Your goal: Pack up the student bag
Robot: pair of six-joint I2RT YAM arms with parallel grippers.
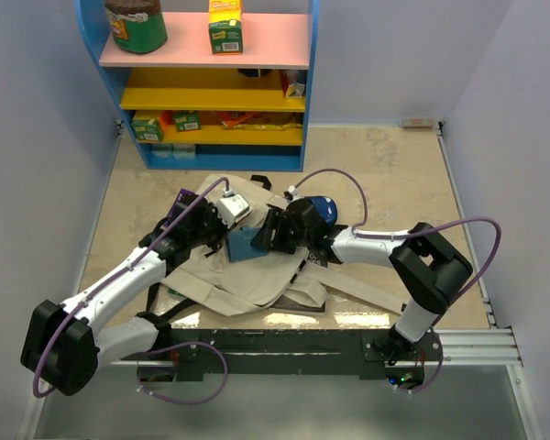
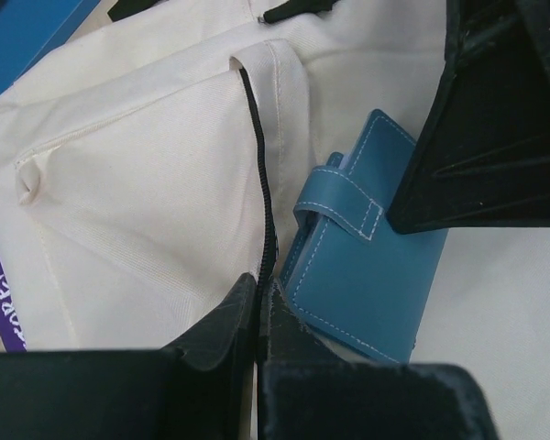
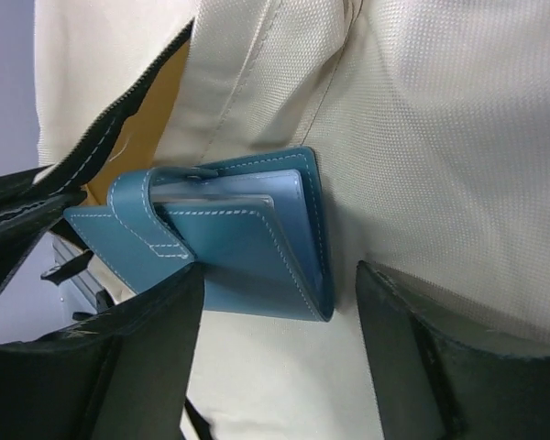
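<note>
A cream fabric bag (image 1: pixel 243 295) lies flat on the floor between my arms. My left gripper is shut on the black zipper edge (image 2: pixel 261 174) of its opening. Beside that edge, on the bag's cloth, rests a blue notebook (image 2: pixel 362 275) with a strap closure. The right gripper has its fingers apart at the notebook's near end. In the right wrist view its left finger (image 3: pixel 156 348) overlaps the notebook (image 3: pixel 247 266), while the right finger (image 3: pixel 412 339) stands clear of it. The bag's inside is mostly hidden.
A shelf (image 1: pixel 215 87) with boxes and packets stands at the back. Behind the right gripper lies a dark blue item (image 1: pixel 324 208), partly covered by the arm. A purple item (image 1: pixel 181 203) sits beside the left arm. Floor (image 1: pixel 399 192) to the right is free.
</note>
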